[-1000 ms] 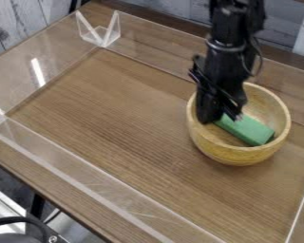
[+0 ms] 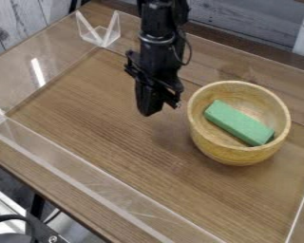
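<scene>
The black robot arm reaches down from the top centre to my gripper [image 2: 149,102], which hangs over the table left of the bowl, shut with nothing visible between its fingers. A yellowish bowl [image 2: 212,150] on the right holds a green block [image 2: 238,122], lying at a slant inside it.
The wooden table [image 2: 104,142] is clear in the middle and front left. A clear V-shaped plastic object [image 2: 102,33] sits at the back left. White panels stand beyond the edges at top left and top right. A dark cable lies at the bottom left.
My gripper has moved left from above the bowl to over the bare table. The green block remains in the bowl.
</scene>
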